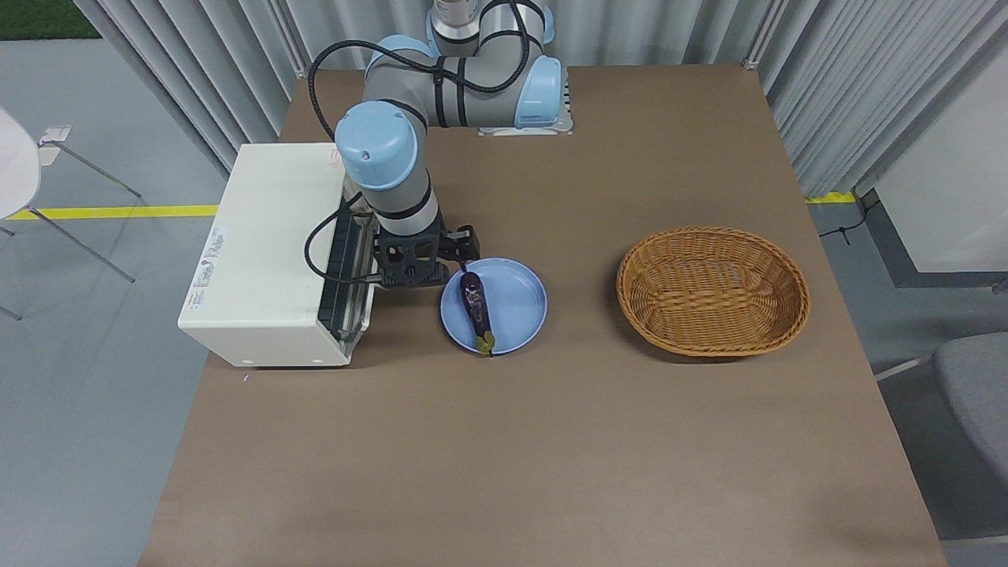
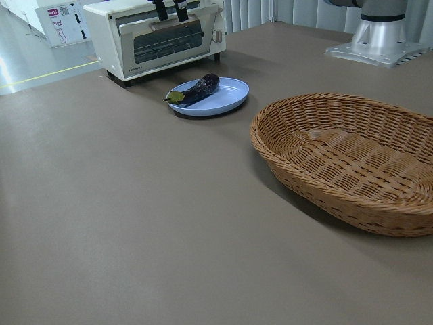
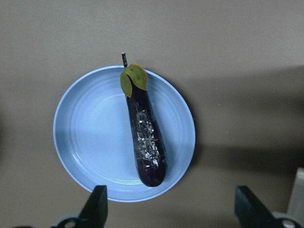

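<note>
An eggplant [image 1: 477,312] with a green leafy cap lies on a blue plate [image 1: 516,302] beside the white toaster oven [image 1: 255,255]. My gripper is open above the plate's near side in the wrist view, its two black fingers apart with nothing between them. The eggplant lies beyond the fingertips, stem pointing away. In the left view the fingers show at the top edge, in front of the oven, above and apart from the eggplant [image 2: 203,87].
A wicker basket [image 1: 713,293] stands to the right of the plate, apart from it. The brown table [image 1: 548,453] is clear toward the front. The oven occupies the left side, and the arm's base is at the back.
</note>
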